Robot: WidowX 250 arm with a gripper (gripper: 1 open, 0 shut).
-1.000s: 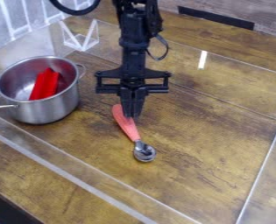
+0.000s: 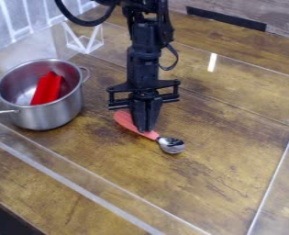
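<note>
My black gripper (image 2: 143, 117) is lowered onto a spoon with a pink handle (image 2: 127, 122), its fingertips at the handle. The spoon's metal head (image 2: 170, 145) points to the lower right on the wooden table. Whether the fingers are closed on the handle is hard to tell.
A steel pot (image 2: 44, 116) with red items (image 2: 46, 90) inside stands at the left. A white object (image 2: 83, 37) is at the back left. The table (image 2: 220, 174) is clear to the right and front.
The gripper has come down over the spoon with its fingers closer together. The spoon's head has swung to the right and slightly back.
</note>
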